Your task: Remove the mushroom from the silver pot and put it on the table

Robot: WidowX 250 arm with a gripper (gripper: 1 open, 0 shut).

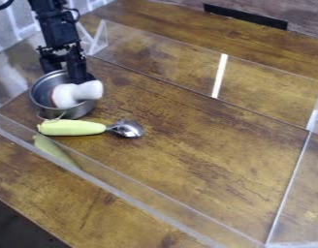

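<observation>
The white mushroom point(80, 92) lies inside the silver pot point(65, 111), leaning on its right side with its pale round end near the rim. At the pot's back rim, just behind the mushroom, is my black gripper point(65, 73). Its fingers are dark and small here, so their spacing is unclear. I see nothing held in them.
In front of the pot lies a pale green-yellow corn-like piece point(71, 127), touching or close to a silver spoon point(125, 129). Clear low walls point(188, 225) edge the workspace. The wooden table point(207, 145) is bare to the right.
</observation>
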